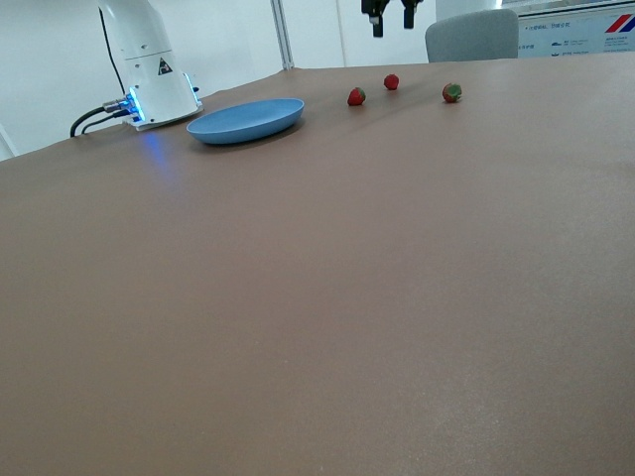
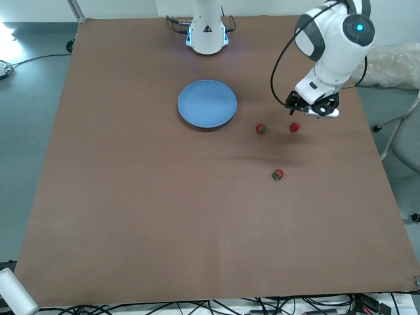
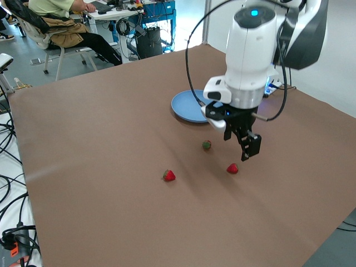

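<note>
A round blue plate [image 2: 207, 103] [image 1: 245, 120] rests on the brown tabletop. Three strawberries lie apart to its right in the left view: one [image 2: 261, 128] nearest the plate, another [image 2: 294, 127] farther right, a third [image 2: 277, 175] lower down. In the top view they show as small red shapes [image 1: 356, 97] right of the plate. My black gripper [image 1: 392, 22] hangs in the air above the strawberries, its two fingers apart with nothing seen between them. In the right view it [image 3: 242, 146] hangs over the table, partly in front of the plate.
A white arm base [image 2: 207, 36] with cables stands at the back edge. A grey chair [image 2: 408, 138] is beside the table's right side. Cables run along the near edge [image 2: 216, 307]. Most of the tabletop [image 2: 164, 216] is clear.
</note>
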